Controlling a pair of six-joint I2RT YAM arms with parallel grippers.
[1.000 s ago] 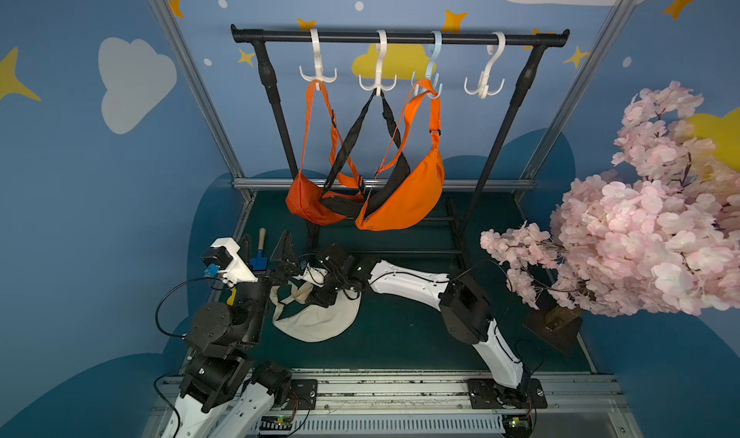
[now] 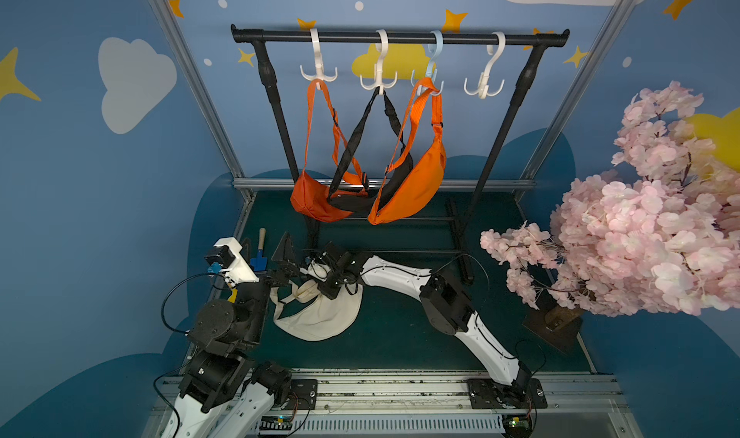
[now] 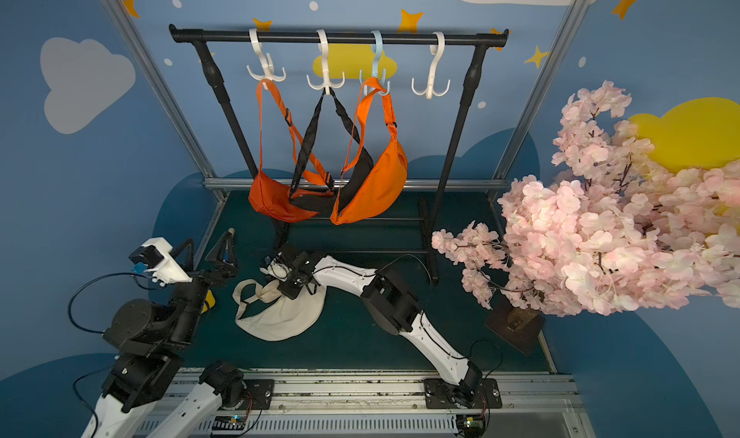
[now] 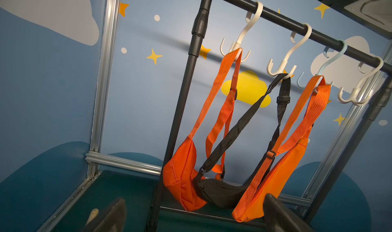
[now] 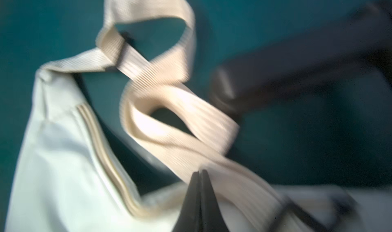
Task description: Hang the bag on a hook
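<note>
A cream bag (image 2: 323,322) with webbing straps (image 5: 175,101) lies on the green floor at the front left. My right gripper is down on it, fingertips shut at the strap, with nothing clearly between them; the wrist view is blurred. My left gripper stands open at the left, facing the rack. Three hooks hold bags: orange bags (image 4: 183,170) (image 4: 285,170) and a black bag (image 4: 220,193) between them. The rightmost white hook (image 2: 485,76) is empty.
The black rack (image 2: 347,36) spans the back. Pink blossoms (image 2: 639,237) fill the right side. A blue shovel (image 2: 259,260) lies at the left behind my left arm. The floor right of the cream bag is fairly clear.
My right arm has shifted slightly over the cream bag, its elbow moving left and up in the top left view. My right gripper has closed without catching the cream bag's strap. The hanging bags sway a little. My left arm is nearly still.
</note>
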